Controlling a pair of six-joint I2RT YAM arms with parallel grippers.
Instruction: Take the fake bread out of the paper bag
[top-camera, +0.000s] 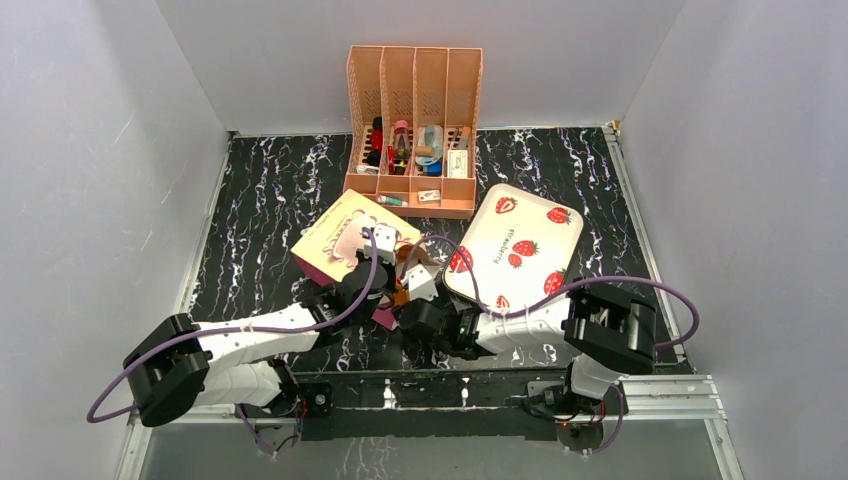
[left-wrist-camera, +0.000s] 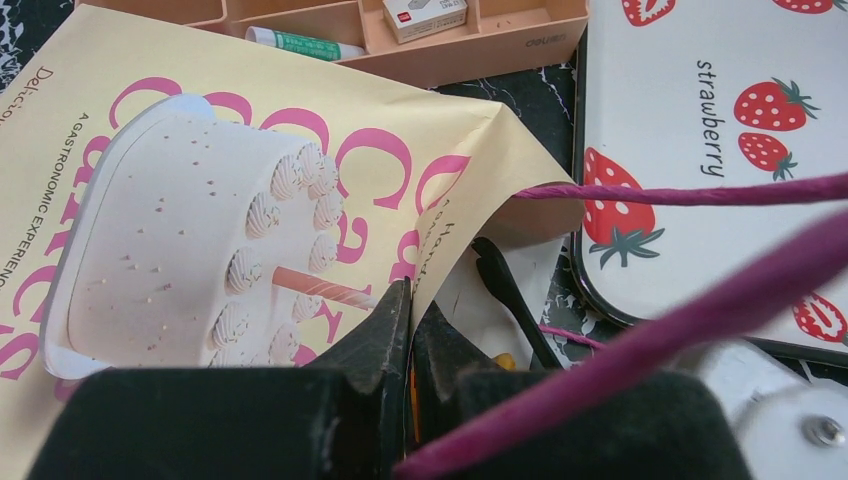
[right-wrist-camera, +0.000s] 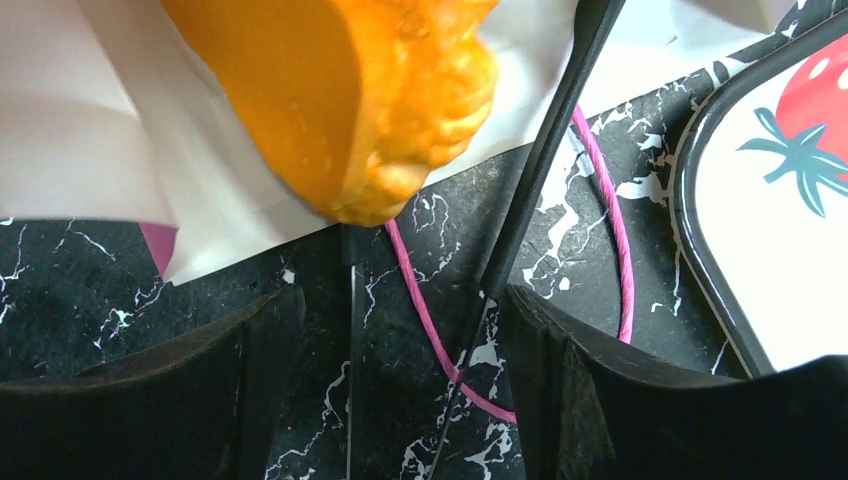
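Observation:
The paper bag (top-camera: 345, 235) lies on its side, cake picture up, its mouth facing right. My left gripper is shut on the bag's upper edge at that mouth, the thin paper standing at its tips. The orange fake bread (right-wrist-camera: 340, 95) shows just inside the mouth, in the upper middle of the right wrist view. My right gripper stands open just outside the mouth, below the bread; no bread is between its fingers.
A strawberry tray (top-camera: 530, 230) lies close on the right. A pink organizer (top-camera: 445, 90) with small items stands behind the bag. Free marble table (top-camera: 255, 210) is at the left.

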